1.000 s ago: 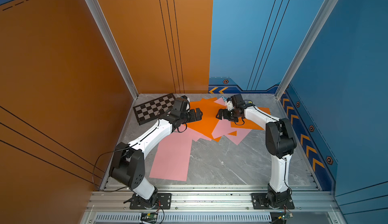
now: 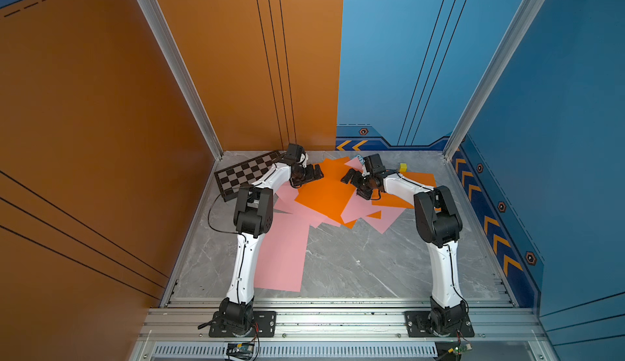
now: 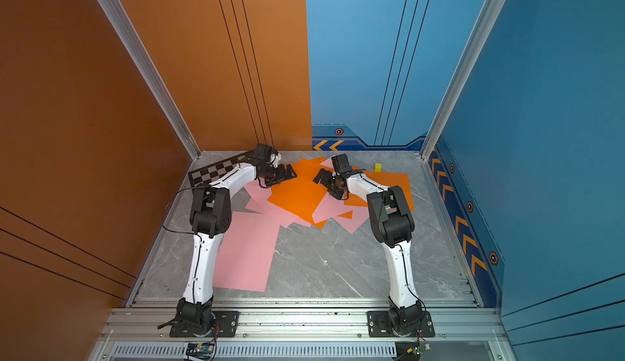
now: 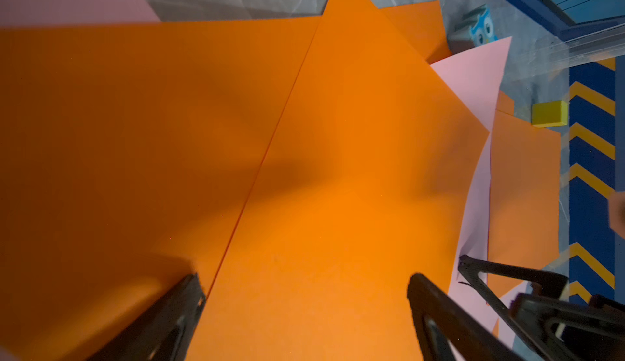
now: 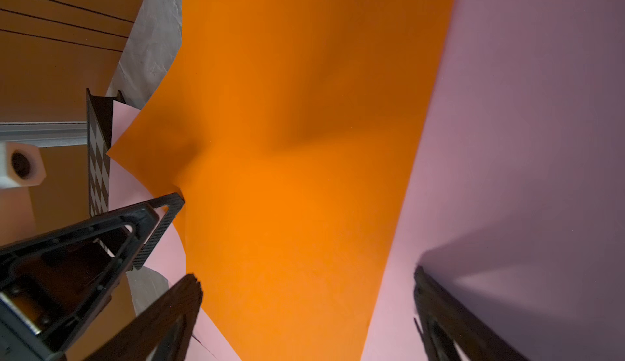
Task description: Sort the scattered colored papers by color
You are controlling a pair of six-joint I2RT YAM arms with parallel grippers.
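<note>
Overlapping orange papers [image 2: 328, 198] and pink papers [image 2: 280, 256] cover much of the table's back middle and left. My left gripper [image 2: 312, 172] is open, low over the orange pile, with only flat orange paper below its fingers in the left wrist view. My right gripper [image 2: 351, 178] is open to its right, low over a border where orange paper [image 5: 293, 230] meets pink paper [image 5: 507, 133]. More orange paper [image 3: 397, 182] lies at the right, partly under the arm. Whether the fingertips touch the paper I cannot tell.
A checkered board [image 2: 237, 175] lies at back left. A small yellow block [image 2: 403, 167] and a printed block [image 4: 478, 32] sit near the back wall. The front middle and right of the grey table [image 2: 364, 263] are bare.
My left arm swung forward to the back over the orange pile. My right gripper moved slightly left. Papers look nearly unchanged.
</note>
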